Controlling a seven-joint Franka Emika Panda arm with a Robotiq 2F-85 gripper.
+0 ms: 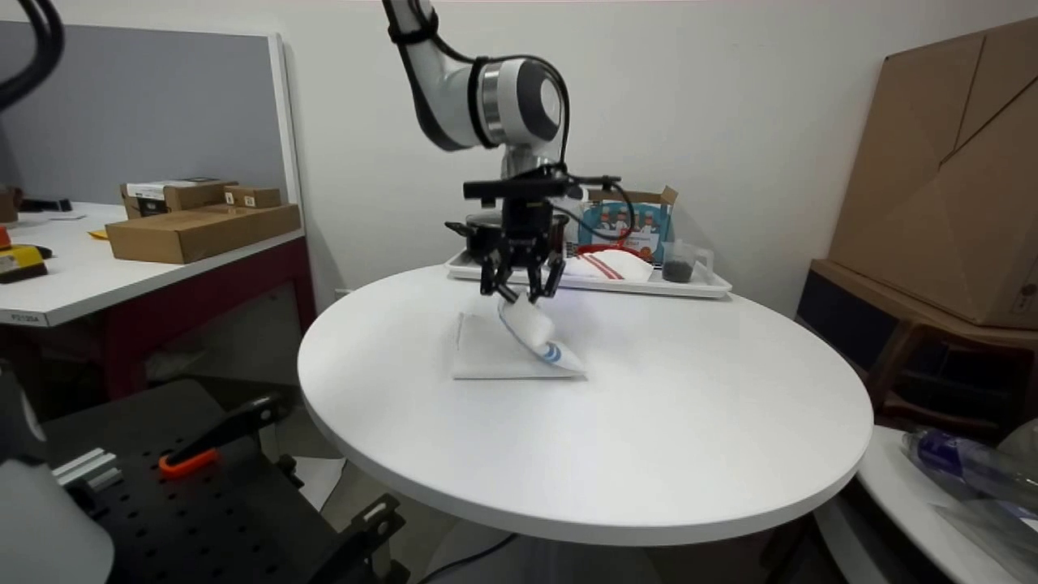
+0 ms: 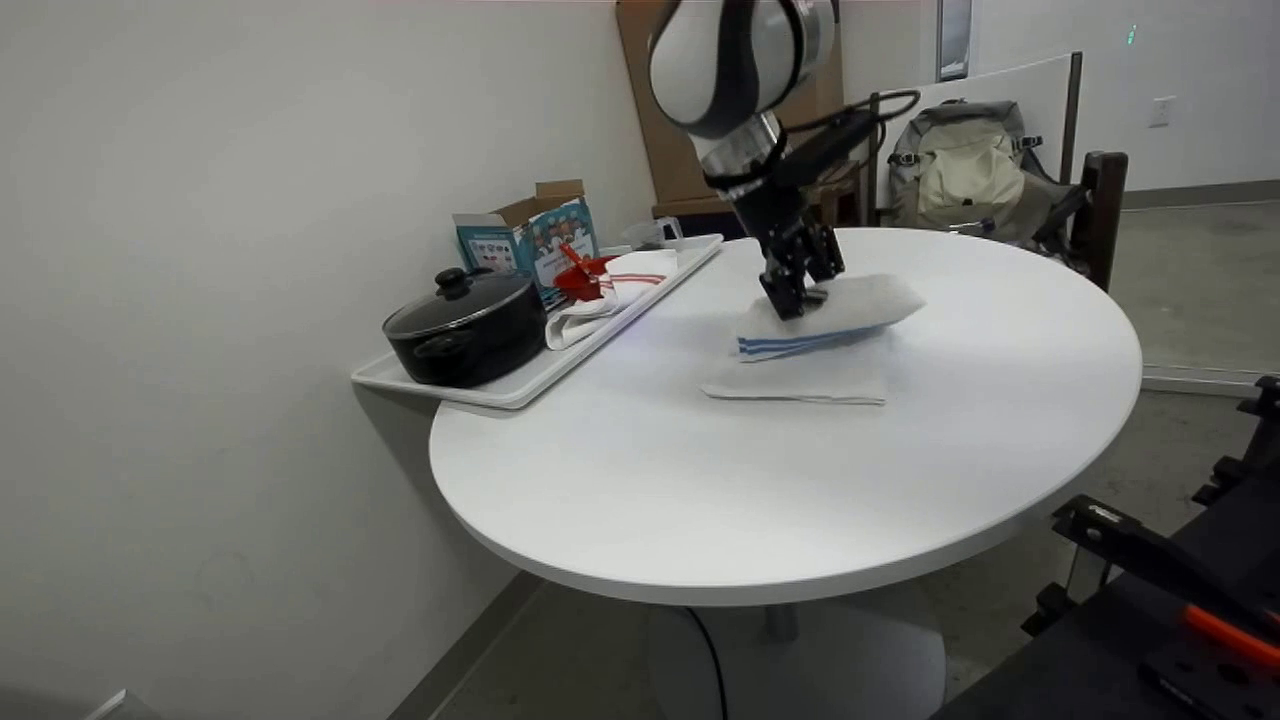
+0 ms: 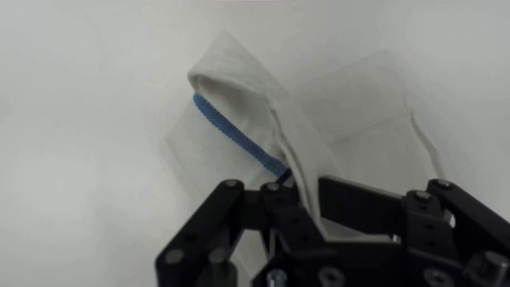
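Note:
A white towel with blue stripes (image 1: 471, 350) lies partly flat on the round white table (image 1: 671, 428), while one end is lifted and folds back over the rest. My gripper (image 1: 522, 295) points down, low above the table, shut on that raised end. In the wrist view a narrow fold of the towel (image 3: 299, 138) runs in between the fingers of the gripper, and a blue stripe (image 3: 239, 138) shows on its left. From the other side, exterior view 2 shows the raised flap (image 2: 870, 302) hanging above the flat part, its striped edge drooping.
At the table's wall side, a white tray (image 2: 546, 382) carries a lidded black pot (image 2: 462, 342), a blue box (image 2: 564, 240), a red item, a red-striped cloth (image 1: 613, 266) and a clear measuring cup (image 1: 686, 263). The table's front and right are bare.

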